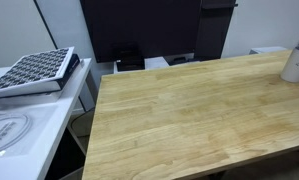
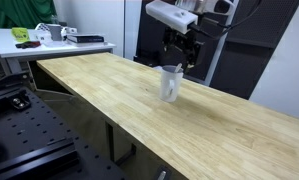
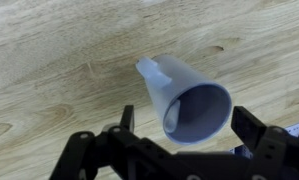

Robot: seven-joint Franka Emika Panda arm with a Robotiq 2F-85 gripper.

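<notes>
A pale mug (image 2: 169, 88) stands upright on the wooden table (image 2: 224, 125); in exterior view 1 the same mug (image 1: 296, 67) sits at the right edge of the picture. My gripper (image 2: 180, 58) hangs pointing down just above its rim. From the wrist, I look into the mug's open mouth, with the mug (image 3: 181, 85) between and beyond the spread fingers of my gripper. The gripper is open and holds nothing. Something small and light lies inside the mouth; what it is, I cannot tell.
Most of the tabletop (image 1: 189, 110) is bare. Left of it, across a gap, a white side table (image 1: 34, 135) carries a patterned box (image 1: 34, 72). A dark screen (image 1: 139, 28) rises behind the table.
</notes>
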